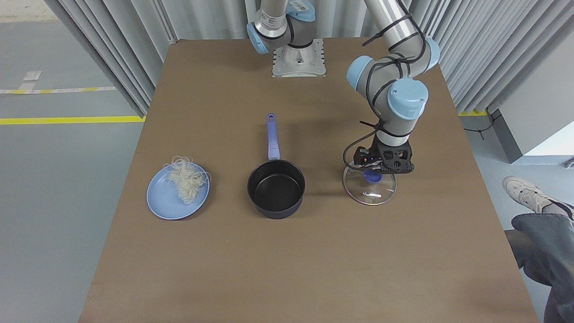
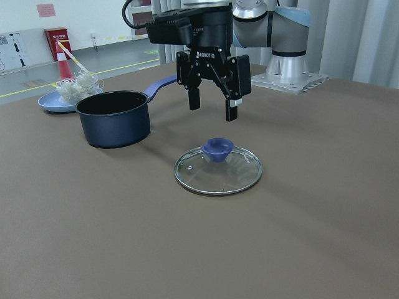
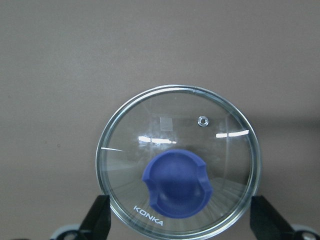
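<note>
A glass lid [image 1: 368, 191] with a blue knob [image 3: 177, 184] rests on the table, filling the middle of the wrist view. My gripper [image 2: 212, 106] hangs just above it, open, its fingers apart with nothing between them. To the lid's left in the front view stands a black pan [image 1: 275, 191] with a purple handle [image 1: 271, 137]. Further left lies a light blue plate [image 1: 159, 199] holding white noodle-like strands [image 1: 185, 177].
The table's front half [image 1: 301, 269] is bare. The arm's white base [image 1: 298, 67] stands at the back edge. A person's leg [image 1: 551, 258] is beside the table's right edge.
</note>
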